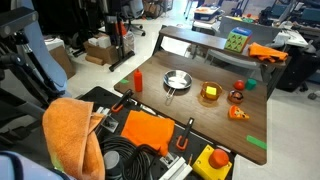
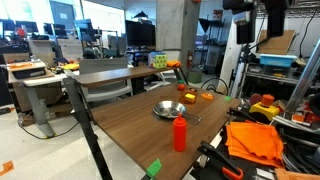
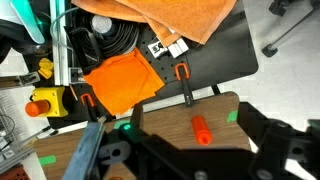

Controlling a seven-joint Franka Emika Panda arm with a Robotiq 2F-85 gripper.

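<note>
My open gripper hangs high above the table's edge, its dark fingers spread wide and nothing between them. In the wrist view, a red bottle (image 3: 201,131) lies below the gap, well beneath the fingers. That bottle (image 2: 179,132) stands upright near the edge of the brown table (image 2: 128,128). A silver pan (image 1: 176,78) with a handle rests to the bottle's right in exterior view 1. Further right are a brown bowl (image 1: 205,96) with a yellow block (image 1: 211,90) in it, a dark red bowl (image 1: 235,97) and an orange item (image 1: 238,113).
A raised brown shelf (image 1: 205,39) crosses the back, bearing a green-yellow box (image 1: 237,40) and an orange cloth (image 1: 266,52). Along the front lie another orange cloth (image 1: 147,130), black cables (image 1: 138,160) and a yellow box with a red button (image 1: 219,158). Bare tabletop surrounds the pan.
</note>
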